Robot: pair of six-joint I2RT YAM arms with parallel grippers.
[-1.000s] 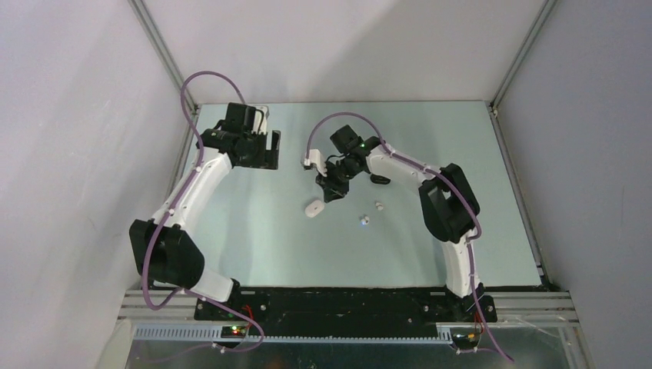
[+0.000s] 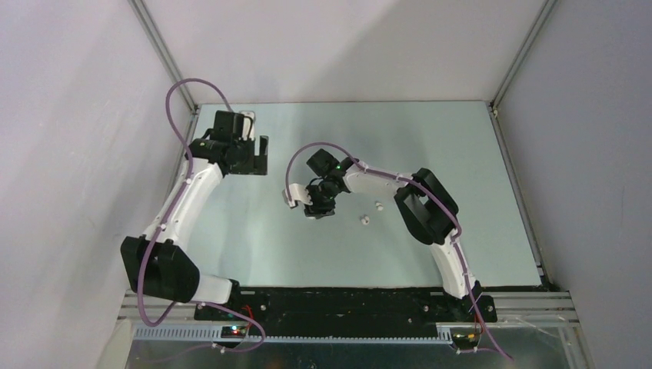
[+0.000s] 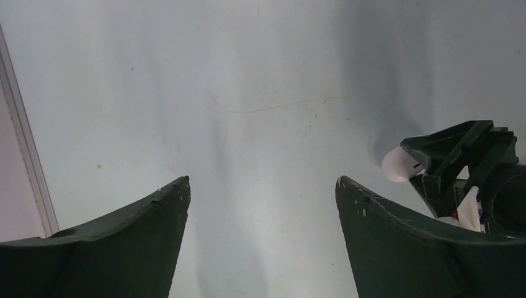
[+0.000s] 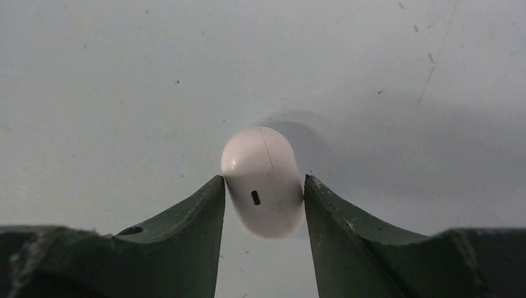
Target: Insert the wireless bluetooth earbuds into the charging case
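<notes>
The white charging case [image 4: 263, 164], a rounded oblong with a seam and a small dark slot, lies on the table between the part-open fingers of my right gripper. A fingertip stands close at either side; firm contact cannot be told. From above, that gripper [image 2: 315, 211] hides most of the case. In the left wrist view the case [image 3: 397, 165] shows at the right. Two small white earbuds, one nearer the front [image 2: 365, 220] and one farther back [image 2: 379, 205], lie apart, right of the case. My left gripper is open and empty, above the table's far left.
The right forearm [image 2: 377, 182] stretches over the table just behind the earbuds. Bare tabletop [image 2: 454, 154] lies to the right, and the front middle is clear too. A wall rail [image 3: 25, 130] borders the left side.
My right gripper has moved left and toward the front, from behind the case to over it, covering it from above. The left arm has shifted slightly left and forward. The earbuds have stayed put.
</notes>
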